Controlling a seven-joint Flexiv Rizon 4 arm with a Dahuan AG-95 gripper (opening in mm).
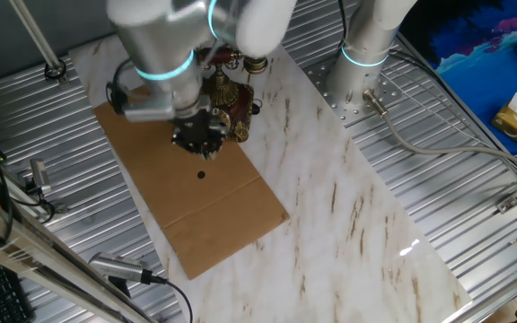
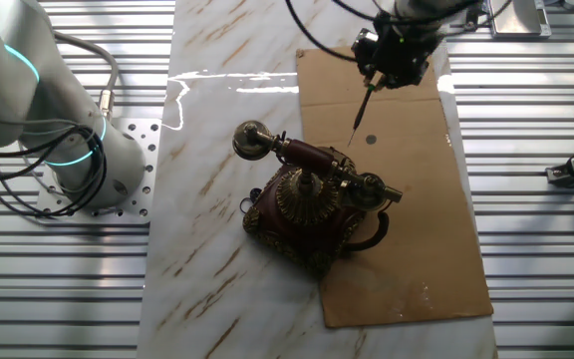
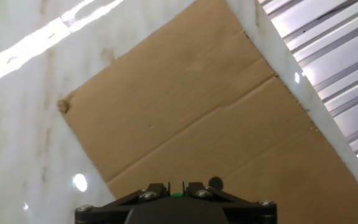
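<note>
My gripper (image 2: pixel 376 76) hangs above the brown cardboard (image 2: pixel 407 259), its fingers shut on a thin dark tool (image 2: pixel 363 108) like a small screwdriver. The tool slants down and its fine tip stands close to a black round spot (image 2: pixel 371 140) on the cardboard; whether it touches anything I cannot tell. In the wrist view a bit of green shows between the fingertips, and the black spot (image 3: pixel 215 183) lies just right of them. An antique-style red and brass telephone (image 2: pixel 305 204) stands partly on the cardboard, its handset on top.
Marble-patterned tabletop (image 1: pixel 321 233) lies bare to the right of the cardboard. The robot base (image 1: pixel 353 81) stands beside it on slatted metal. A metal device with a cable (image 1: pixel 119 267) sits past the table's left edge.
</note>
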